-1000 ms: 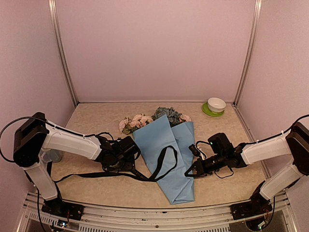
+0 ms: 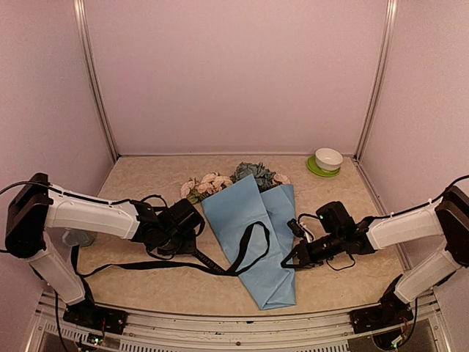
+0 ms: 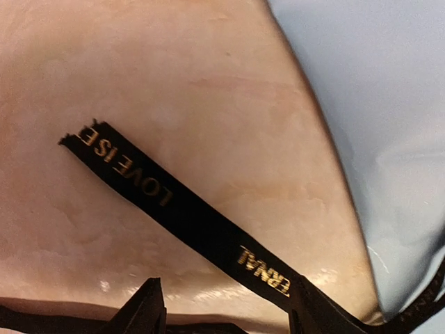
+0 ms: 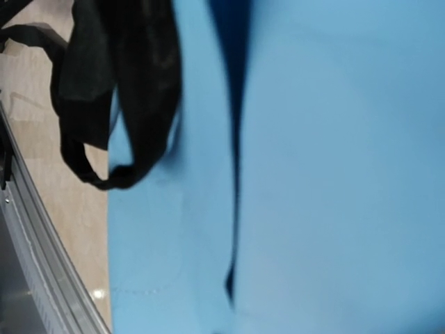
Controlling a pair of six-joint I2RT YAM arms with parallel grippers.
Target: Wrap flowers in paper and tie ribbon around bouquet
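Blue wrapping paper [image 2: 231, 227] lies folded mid-table, with pink flowers [image 2: 209, 187] and grey-blue flowers [image 2: 253, 169] at its top. A long black ribbon [image 2: 146, 265] with gold lettering runs across the table and loops onto the paper. In the left wrist view its cut end [image 3: 125, 163] lies flat above my left gripper, which hovers open with nothing between its fingers. My right gripper [image 2: 289, 260] is low over the paper's right side, shut; in the right wrist view loops of ribbon [image 4: 139, 132] lie on the paper.
A white bowl [image 2: 328, 158] on a green plate [image 2: 320, 171] stands at the back right. A clear container [image 2: 79, 237] sits at the far left, partly behind the left arm. The back left of the table is clear.
My left gripper has shifted slightly left, over the ribbon's end. The right arm, paper, flowers and ribbon look unchanged.
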